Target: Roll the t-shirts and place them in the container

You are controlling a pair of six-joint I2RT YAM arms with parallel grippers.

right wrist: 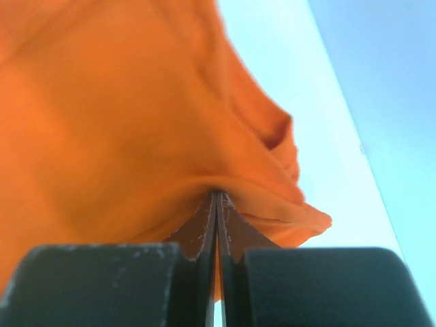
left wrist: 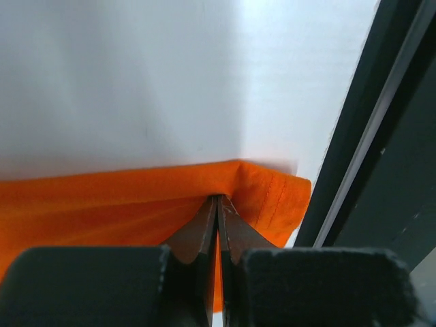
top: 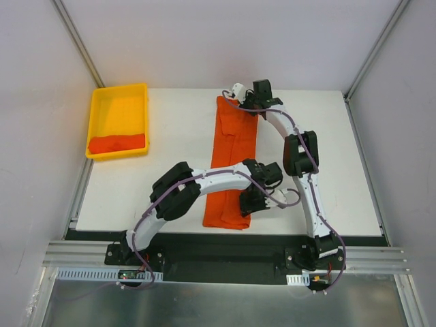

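An orange t-shirt [top: 229, 146], folded into a long strip, stretches from the back of the table to its front edge in the top view. At its near end, my left gripper is shut on the cloth, close to a folded corner. The far end has my right gripper shut on it, with a ridge of fabric raised at the fingertips. In the top view the left arm covers part of the strip's middle. A rolled orange t-shirt [top: 117, 142] lies in the yellow bin [top: 118, 93].
The bin stands at the table's back left. White tabletop [top: 327, 177] is bare on the right and around the bin. A dark edge [left wrist: 371, 122] runs close beside the near end of the shirt.
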